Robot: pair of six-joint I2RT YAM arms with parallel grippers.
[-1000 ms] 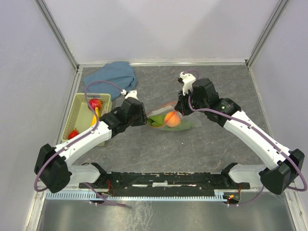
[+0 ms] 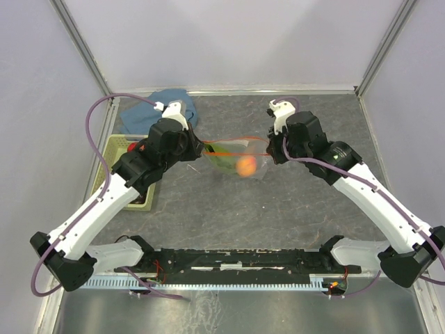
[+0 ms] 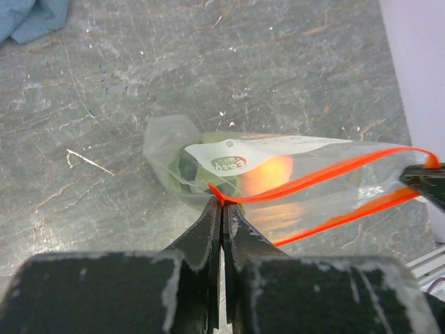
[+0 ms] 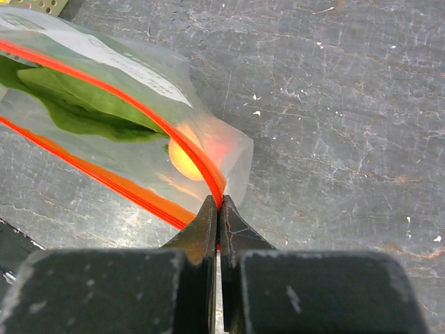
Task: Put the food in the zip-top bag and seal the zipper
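Between my two grippers hangs a clear bag [image 2: 236,147] with an orange zipper edge, stretched sideways. Inside it are a round orange fruit [image 2: 246,165] and a green leafy vegetable [image 4: 83,104]. My left gripper is shut on one corner of the orange edge. At the opposite corner, my right gripper is shut on the edge, its fingertips together over the thin film. In the right wrist view the two orange strips stand apart, so the bag's mouth is open between the corners.
A yellow-green basket [image 2: 117,144] with red food stands at the left, partly hidden under my left arm. Behind it lies a blue cloth [image 2: 170,99]. The grey table in front of the bag is clear.
The grippers have moved apart, the left one upward and the right one slightly to the right. The bag's orange edge has gone from slack and folded to drawn out nearly straight between them.
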